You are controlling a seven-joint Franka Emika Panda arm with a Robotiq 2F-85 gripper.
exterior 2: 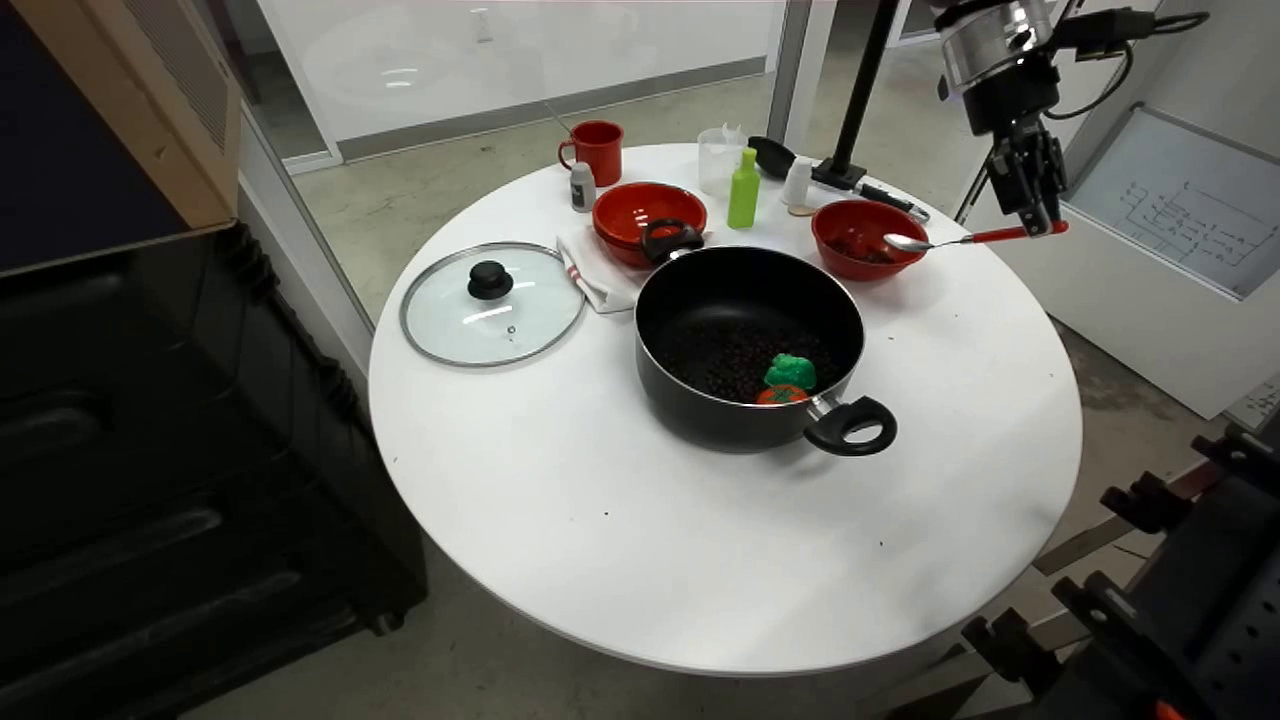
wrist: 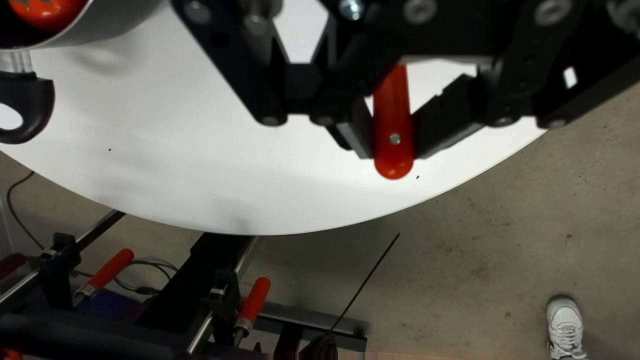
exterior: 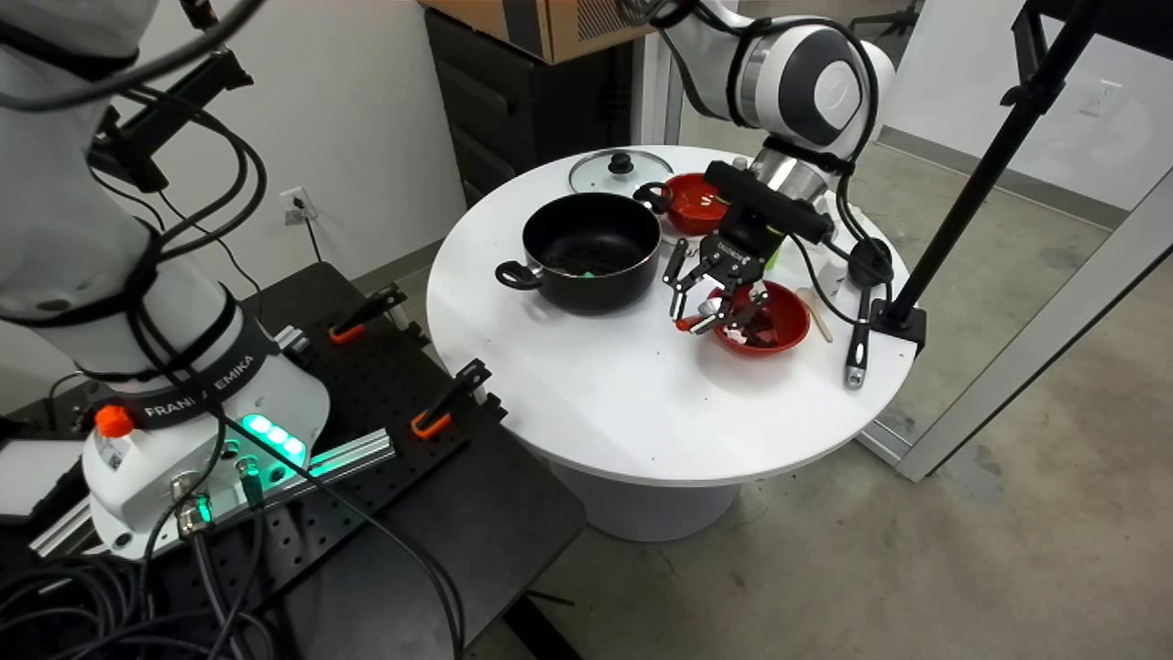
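My gripper is shut on the red handle (wrist: pixel 393 114) of a spoon, whose end pokes out past the finger pads in the wrist view. In exterior view 2 the spoon's pale bowl end (exterior 2: pixel 906 242) points left, at the right rim of a red bowl (exterior 2: pixel 873 220) with dark pieces in it. Whether the spoon touches the rim I cannot tell. To the left stands a black pot (exterior 2: pixel 750 408) holding small dark bits, a green broccoli-like piece (exterior 2: pixel 792 372) and a red tomato-like piece (exterior 2: pixel 782 394).
A glass lid (exterior 2: pixel 480 324) lies left of the pot. Behind the pot are another red bowl (exterior 2: pixel 648 216), a cloth (exterior 2: pixel 600 274), a green bottle (exterior 2: pixel 744 190) and a red mug (exterior 2: pixel 596 154). A black ladle (exterior: pixel 858 341) lies near a pole. The table's front is clear.
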